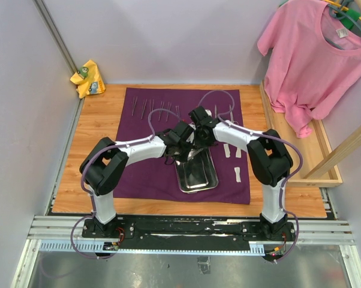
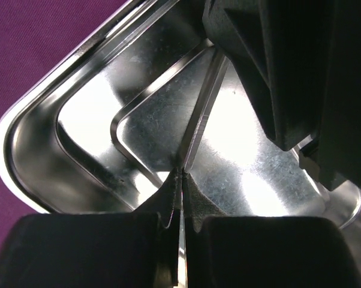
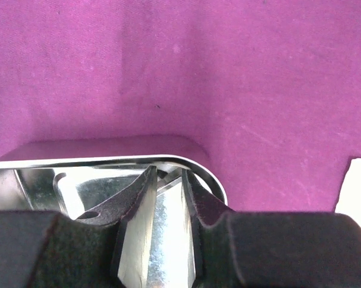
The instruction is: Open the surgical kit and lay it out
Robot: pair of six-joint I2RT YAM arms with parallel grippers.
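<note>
The metal tray [image 1: 183, 178] lies on the purple cloth, its upper end hidden under both grippers. In the left wrist view, a slim metal instrument [image 2: 203, 114] slants up over the tray floor from the tips of my left gripper, which is shut on its near end. The instrument's far end passes beside the dark fingers of the right arm. My right gripper stands partly open at the tray's corner, a narrow gap between its fingertips. A thin metal piece [image 3: 170, 183] shows in that gap; whether either finger touches it I cannot tell.
Several thin instruments [image 1: 143, 109] lie in a row on the upper cloth. White packets [image 1: 237, 174] lie to the tray's right. The lower left cloth [image 1: 141, 180] is bare. A wooden rack with a pink shirt [image 1: 318, 60] stands at the right.
</note>
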